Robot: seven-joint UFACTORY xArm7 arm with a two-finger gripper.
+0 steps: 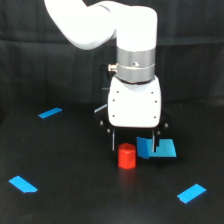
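A red block, which looks rounded, stands on the dark surface in the middle of the camera view. Above it hangs the white hand of my gripper, pointing down. Its thin dark fingers stand wide apart, to the left and right, and I see nothing held between them. How far the block lies in front of or behind the fingers is hard to judge. Just right of the block is a blue piece, partly hidden by a finger.
Flat blue strips lie on the dark surface: one at far left, one at near left, one at near right. Dark curtains close off the back. Much of the left and front surface is bare.
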